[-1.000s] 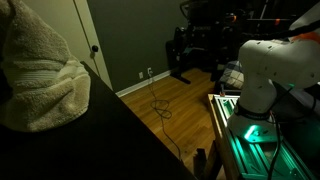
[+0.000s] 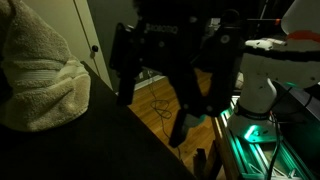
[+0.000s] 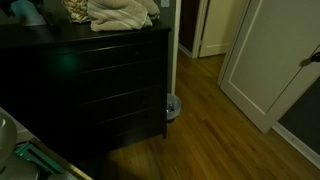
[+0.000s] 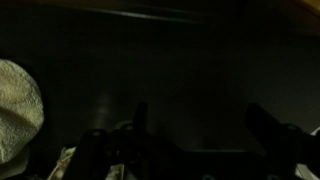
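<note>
My gripper (image 2: 152,112) hangs in the upper middle of exterior view 1, its dark fingers spread apart. In the wrist view the two fingers (image 4: 140,118) are likewise wide apart, and no object shows between them. A beige towel (image 2: 48,85) lies bunched on the black dresser top (image 2: 90,145), to the left of the gripper and clear of it. Part of the towel (image 4: 15,112) appears at the left edge of the wrist view. Exterior view 2 shows the towel (image 3: 122,14) on the dresser, but no gripper there.
The dresser's dark front (image 3: 90,95) drops to a wooden floor (image 3: 215,130). Beside it stands a small waste bin (image 3: 173,106). A cable (image 2: 160,105) trails over the floor. The dresser top right of the towel looks bare, though the wrist view is very dark.
The gripper has come left and down from the upper right, and it looks much larger in exterior view 1. The towel has stayed where it was.
</note>
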